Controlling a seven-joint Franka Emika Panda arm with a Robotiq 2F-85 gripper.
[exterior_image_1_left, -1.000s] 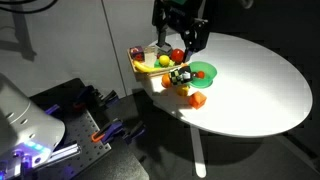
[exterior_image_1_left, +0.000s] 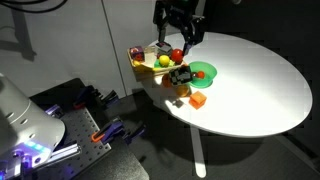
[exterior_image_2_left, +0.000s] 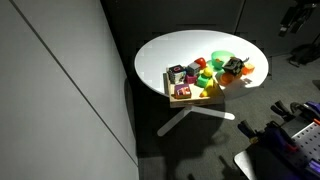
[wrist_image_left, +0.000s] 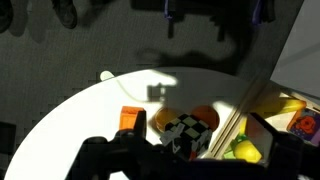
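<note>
My gripper (exterior_image_1_left: 176, 45) hangs above the table, open, with nothing between its fingers. In the wrist view, its dark fingers (wrist_image_left: 116, 152) stand wide apart at the bottom. Between and beyond them lies a black-and-white checkered item (wrist_image_left: 186, 133), beside round orange pieces (wrist_image_left: 203, 115). An orange block (exterior_image_1_left: 198, 100) rests on the white table near its front edge. Behind the checkered item is a green bowl (exterior_image_1_left: 208, 82) with red pieces in it. A wooden box (exterior_image_2_left: 205, 101) holds several colorful items, a yellow one and a red round one among them.
The white round table (exterior_image_1_left: 260, 95) is bare across its right side in the first exterior view. Dark floor lies in front of it, with other black robot hardware (exterior_image_1_left: 120, 130) near the front left.
My gripper has shifted slightly above the table, and the checkered item looks darker. The objects on the table appear to be in the same places.
</note>
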